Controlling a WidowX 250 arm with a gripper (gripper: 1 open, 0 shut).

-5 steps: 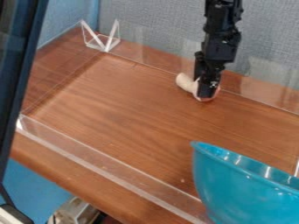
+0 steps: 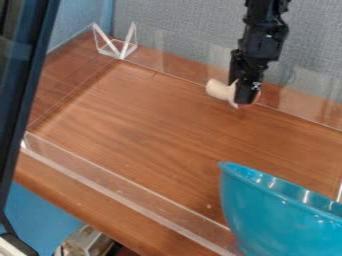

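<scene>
My black gripper [image 2: 243, 88] hangs over the back of the wooden table [image 2: 147, 130], shut on a pale cylindrical object [image 2: 219, 89] that sticks out to its left, held a little above the table top. The far side of that object is hidden by the fingers.
A large teal bowl [image 2: 278, 210] fills the front right. A clear plastic stand [image 2: 115, 44] is at the back left. Clear low walls edge the table, and a dark frame runs down the left side. The middle of the table is clear.
My gripper has risen slightly with the pale object in it, which has lifted from where it lay lower on the table.
</scene>
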